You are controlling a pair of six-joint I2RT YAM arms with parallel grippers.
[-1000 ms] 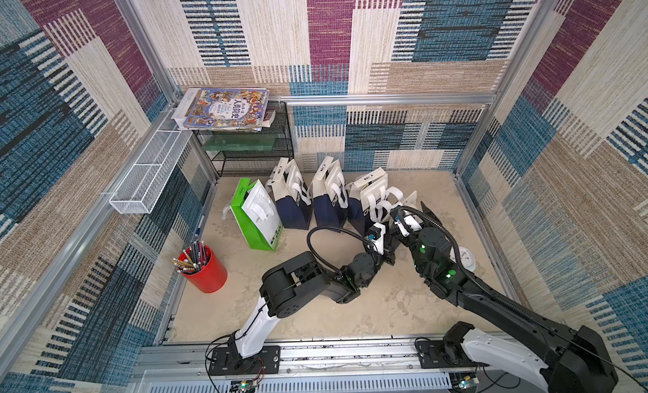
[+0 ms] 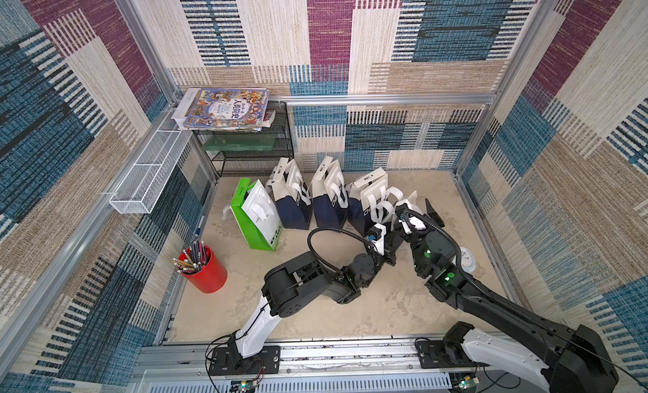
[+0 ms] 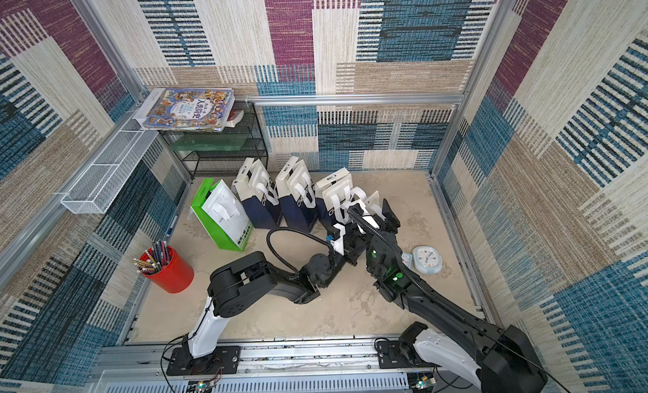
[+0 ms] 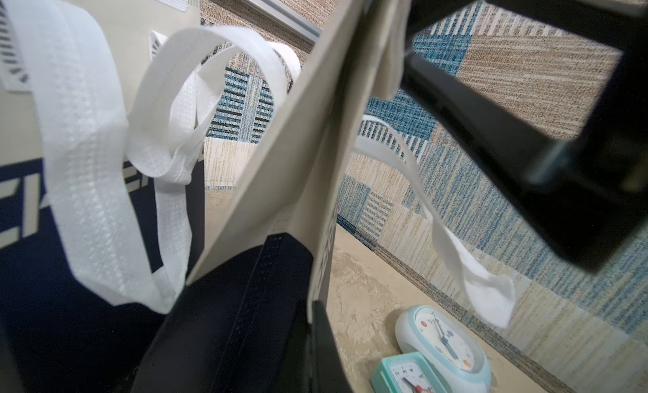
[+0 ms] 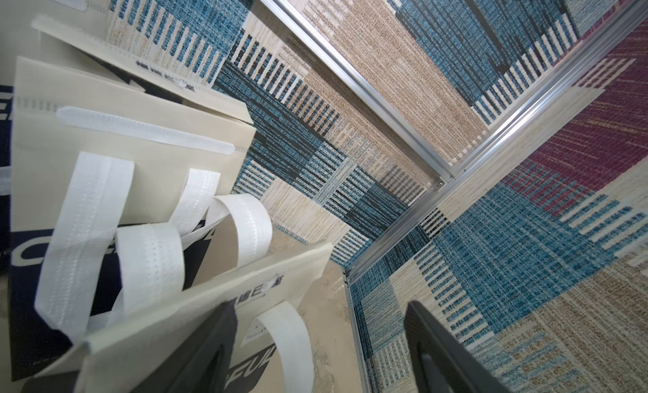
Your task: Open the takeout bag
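Note:
The nearest takeout bag, cream on top and navy below, stands in the middle of the left wrist view. Its cream top fills the lower left of the right wrist view, and a white strap hangs from it. My left gripper is shut low on this bag, the thin edge of a side panel running in between its fingertips. At the bag's top, my right gripper is open; one finger overlaps the cream top and the other stands clear over the far side. From above, both arms mostly hide this bag.
More navy and cream bags and a green-white bag stand in a row to the left. A red pencil cup is far left. Clocks sit on the right. The front table has bare room.
The right arm made a small turn, staying near the bag's top. The left arm and the other bags have kept their places.

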